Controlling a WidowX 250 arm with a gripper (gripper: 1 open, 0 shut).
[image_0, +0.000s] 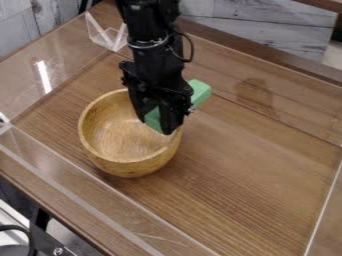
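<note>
The black robot arm comes down from the top centre, its gripper (166, 112) shut on a green object (191, 98). The gripper holds it over the right rim of a round, shallow wooden bowl (118, 142) at the centre left. The fingertips are dark and partly hide where they meet the green object.
The wooden table (247, 175) is clear to the right and in front. A clear plastic item (110, 30) lies at the back left. A marbled grey board stands along the back, and a black cable shows at the lower left.
</note>
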